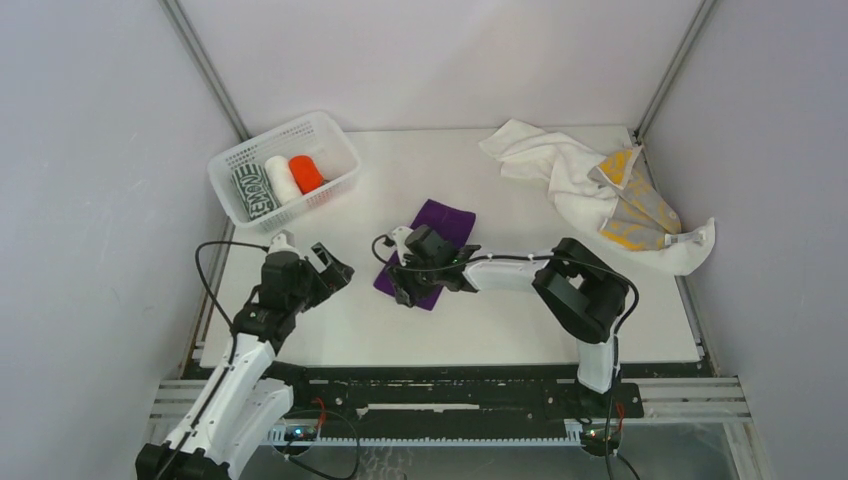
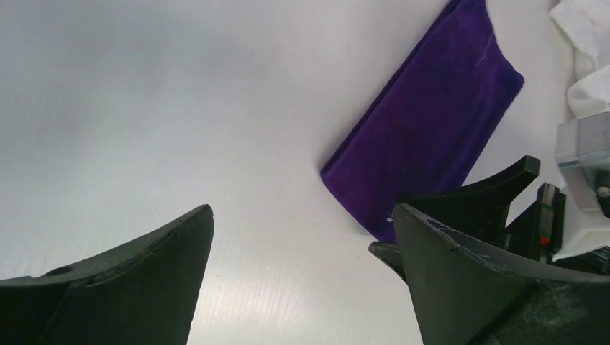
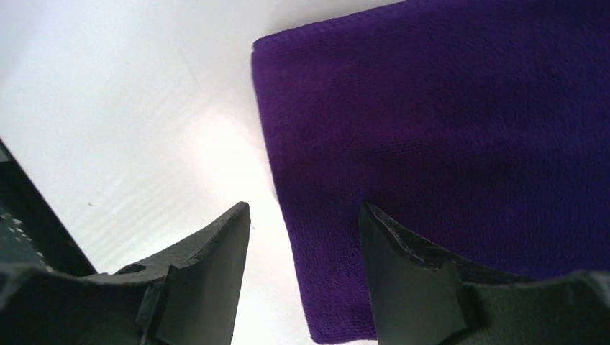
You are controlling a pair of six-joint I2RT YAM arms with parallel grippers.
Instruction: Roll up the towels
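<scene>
The purple towel [image 1: 452,221] lies folded into a flat rectangle in the middle of the table, turned at a slant. Over its near-left part stands my right gripper [image 1: 399,289], hiding some of the cloth. In the right wrist view its fingers are apart: one finger [image 3: 216,259] is over bare table, the other finger [image 3: 392,266] over the towel [image 3: 424,144], with the towel's edge running between them. My left gripper [image 1: 332,270] is open and empty, left of the towel. The left wrist view shows bare table between its fingers and the towel [image 2: 431,122] beyond.
A white basket [image 1: 345,160] at the back left holds an orange roll [image 1: 306,174], a white roll [image 1: 282,180] and a patterned roll [image 1: 254,190]. White cloth [image 1: 545,155] and a grey-yellow towel [image 1: 640,205] are heaped at the back right. The front left table is clear.
</scene>
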